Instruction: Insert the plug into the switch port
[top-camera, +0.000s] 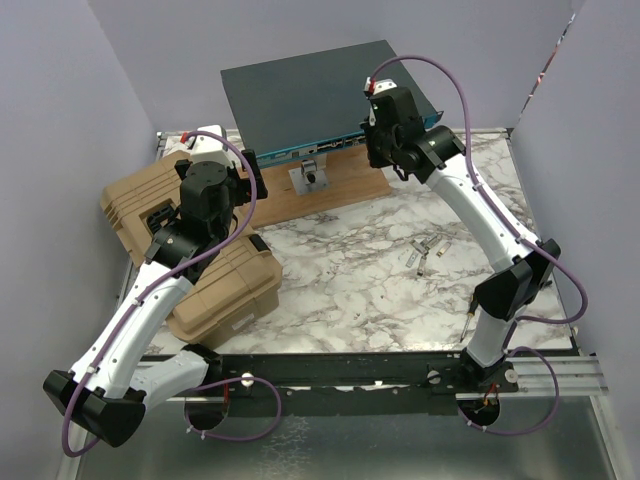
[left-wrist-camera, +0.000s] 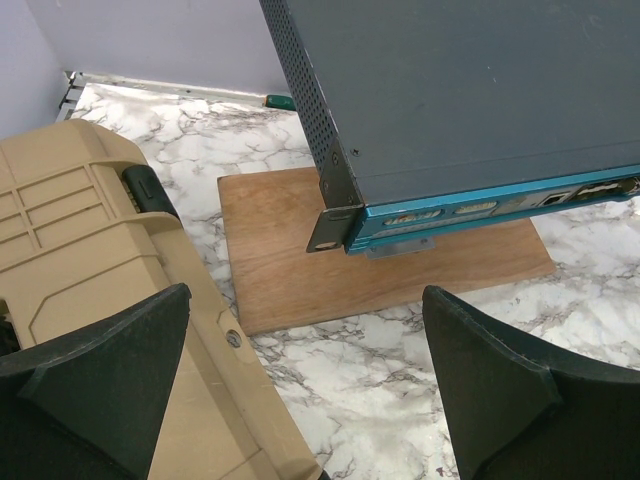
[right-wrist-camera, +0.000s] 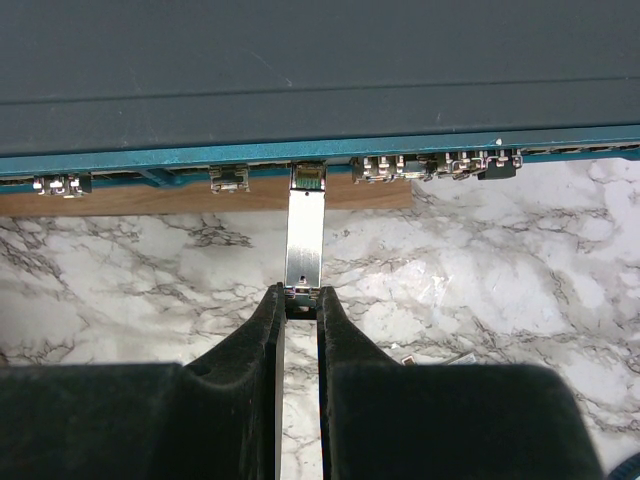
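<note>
A silver plug (right-wrist-camera: 304, 240) points away from my right gripper, which is shut on its near end. The plug's far end meets the switch's port row under the teal front edge (right-wrist-camera: 230, 153); how deep it sits in a port I cannot tell. In the top view the switch (top-camera: 300, 90) is a dark slab raised over a wooden board (top-camera: 270, 208), and my right gripper (top-camera: 371, 135) is at its front. My left gripper stands open, empty, beside the switch's left front corner.
Tan cases (top-camera: 225, 290) fill the left of the table. Small loose metal modules (top-camera: 425, 245) lie on the marble top at the right, with a thin tool (top-camera: 467, 322) near the front. The middle foreground is clear.
</note>
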